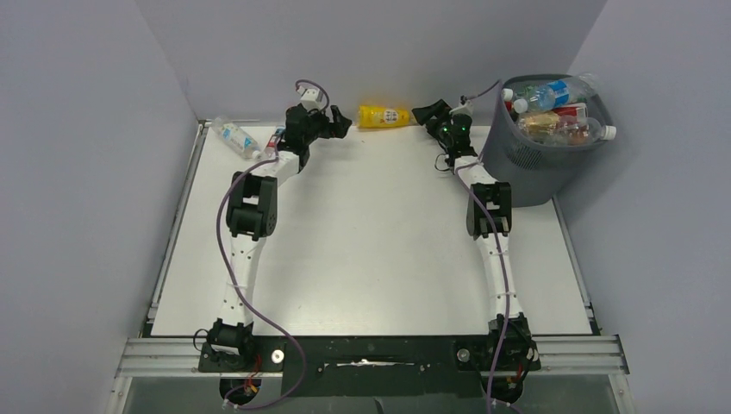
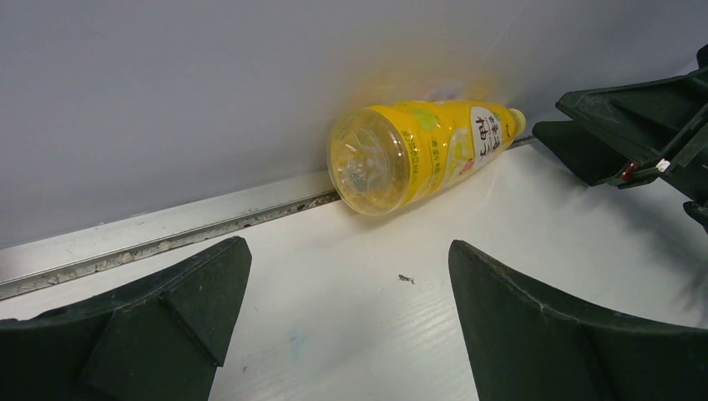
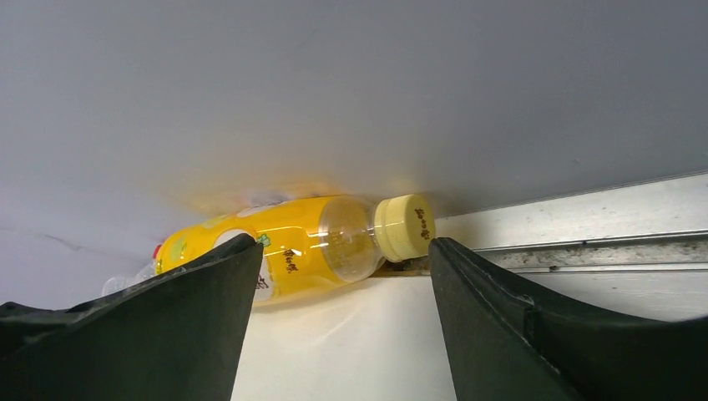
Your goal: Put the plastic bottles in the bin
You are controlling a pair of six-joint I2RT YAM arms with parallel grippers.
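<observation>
A yellow-labelled plastic bottle [image 1: 384, 116] lies on its side along the back wall, cap toward my right gripper [image 1: 417, 116]. That gripper is open just before the cap [image 3: 404, 225], nothing seen held. My left gripper [image 1: 340, 123] is open left of the bottle's base [image 2: 367, 163], apart from it. At the back left lie a clear bottle [image 1: 233, 135] and a red-labelled bottle [image 1: 272, 145], partly hidden by the left arm. The grey bin [image 1: 543, 168] at the right is heaped with bottles.
Walls close in the back and sides, with a metal rail [image 2: 184, 240] along the table's back edge. The middle and front of the white table [image 1: 371, 250] are clear.
</observation>
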